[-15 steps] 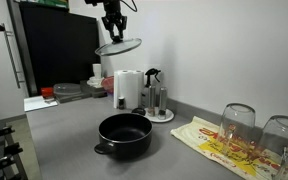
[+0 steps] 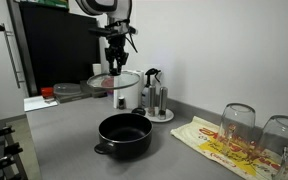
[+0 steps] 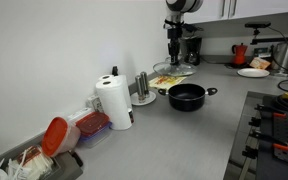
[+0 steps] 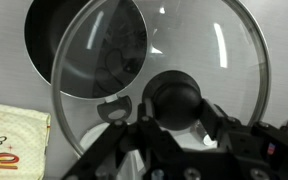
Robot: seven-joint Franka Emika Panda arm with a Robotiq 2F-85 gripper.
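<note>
My gripper is shut on the black knob (image 4: 174, 98) of a clear glass lid (image 2: 114, 81). The lid hangs roughly level in the air, above the table and clear of it. A black pot (image 2: 125, 136) stands uncovered on the grey table, its inside visible. From the wrist view the pot (image 4: 92, 45) shows through and beside the lid's upper left part, so the lid is not centred over it. In the second exterior view the lid (image 3: 175, 69) appears above and behind the pot (image 3: 187, 97).
A white paper roll (image 3: 114, 102) and several bottles (image 2: 156, 98) on a small tray stand along the wall. A yellow-and-white cloth (image 2: 219, 146) lies at the right, with upturned glasses (image 2: 237, 122) by it. The table in front of the pot (image 2: 69, 150) is bare.
The gripper and lid have come down a good way, keeping the lid roughly level. The pot has not moved.
</note>
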